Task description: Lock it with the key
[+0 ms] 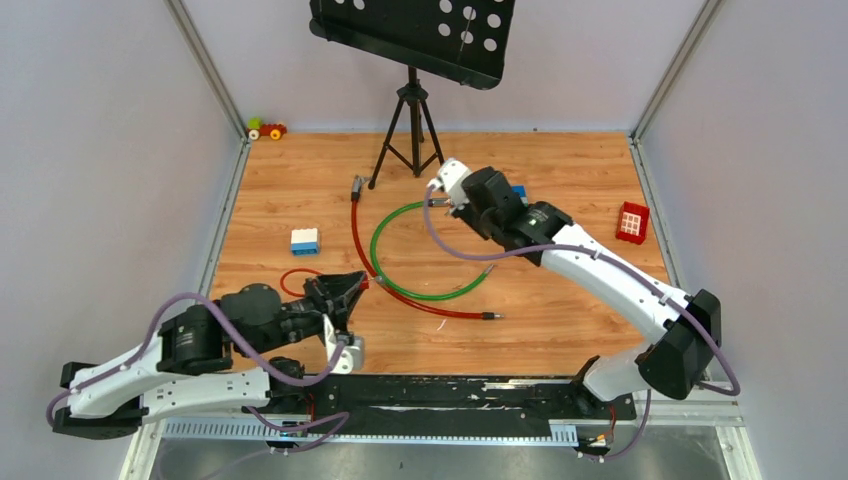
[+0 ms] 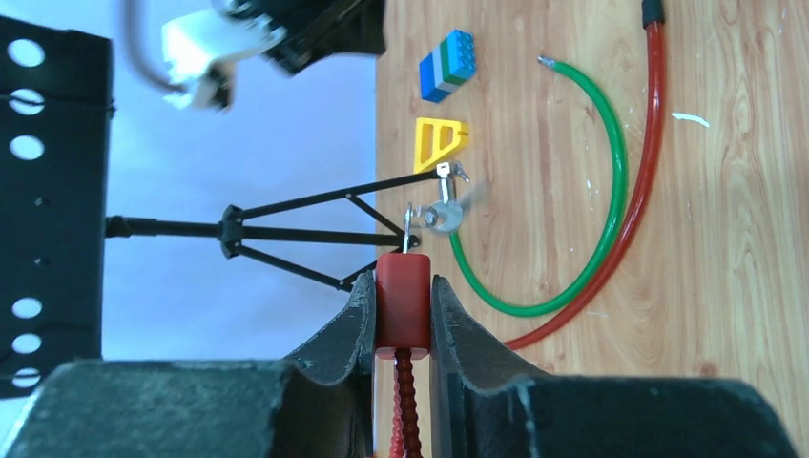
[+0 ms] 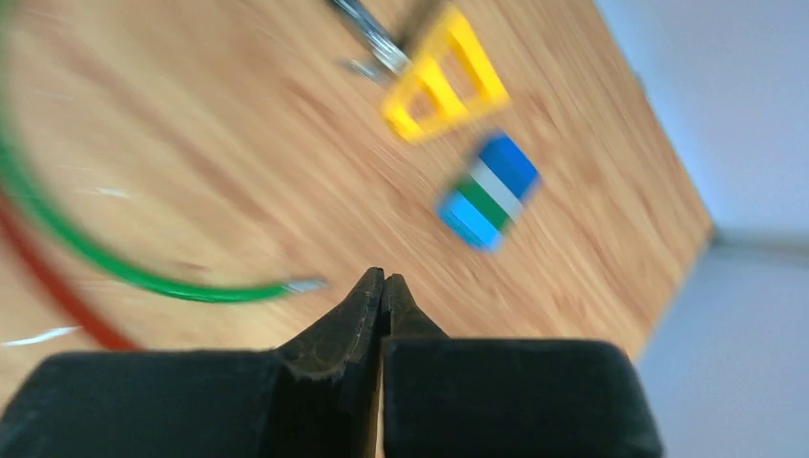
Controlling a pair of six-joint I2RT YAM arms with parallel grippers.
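Note:
Pinched between the fingers of my left gripper is a red fob (image 2: 404,298). A red cord trails back from it, and a metal ring with blurred metal parts sits at its far end. A green cable lock (image 1: 378,235) lies curved on the table, its silver head beyond the fob; its free metal tip (image 3: 305,284) shows in the right wrist view. A red cable lock (image 1: 450,313) runs around the outside of its curve. My right gripper hovers over the table, shut with nothing between its fingertips. The top view hides its tips behind the arm.
Near the silver head lie a yellow frame piece (image 2: 440,143) and a blue brick stack (image 2: 448,65). A black music stand (image 1: 412,115) stands at the back. A white-and-blue brick (image 1: 305,241) is at left, a red basket (image 1: 632,222) at right.

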